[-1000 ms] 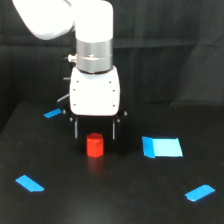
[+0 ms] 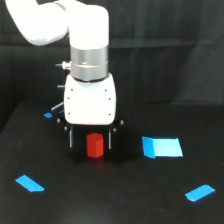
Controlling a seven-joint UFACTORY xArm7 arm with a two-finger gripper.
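A small red object (image 2: pixel 95 146) sits on the dark table near the middle of the camera view. My white gripper (image 2: pixel 92 138) hangs over it, pointing down. Its fingers stand wide apart, one thin dark finger on the left of the red object and one on the right. Dark gaps show between the fingers and the object's sides. The tips blend into the dark background, so how far above the table they are is hard to tell.
To the right lies a light blue, flat square (image 2: pixel 167 147) with a darker blue strip along its left edge. Blue strips mark the table at the front left (image 2: pixel 29 184) and front right (image 2: pixel 200 192). The surface between them is bare.
My arm and gripper have come down and slightly left, so the fingers now reach the red object's height in the view. The red object appears unmoved.
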